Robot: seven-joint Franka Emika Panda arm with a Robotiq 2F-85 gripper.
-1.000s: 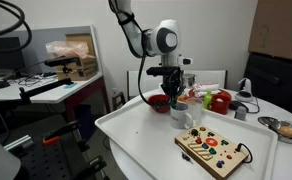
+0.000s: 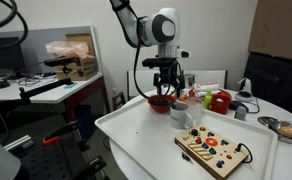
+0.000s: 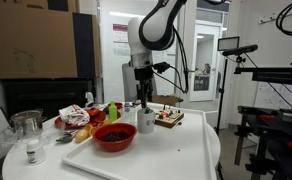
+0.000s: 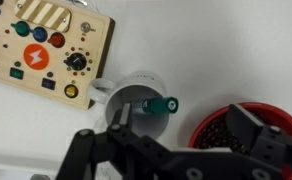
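A white mug (image 4: 136,104) stands below my gripper. Inside it lies a dark cylinder with a green end (image 4: 162,105), leaning on the rim. The gripper's fingers are spread wide, with no object held between them. In exterior view 1 the hand hangs over the mug (image 2: 180,115) and the red bowl (image 2: 159,104). Dark beads or beans fill part of that bowl (image 4: 221,133) in the wrist view. The wooden board (image 2: 211,148) with knobs and switches lies beside the mug.
Everything stands on a white tray-like tabletop (image 2: 131,130). Behind the mug is a cluster of coloured items, among them a red container (image 2: 220,102). A metal pan (image 2: 286,129) sits at the far right. The tabletop's near left part is bare.
The hand has risen slightly from over the mug and its fingers look farther apart. Mug, bowl and board stay in place.
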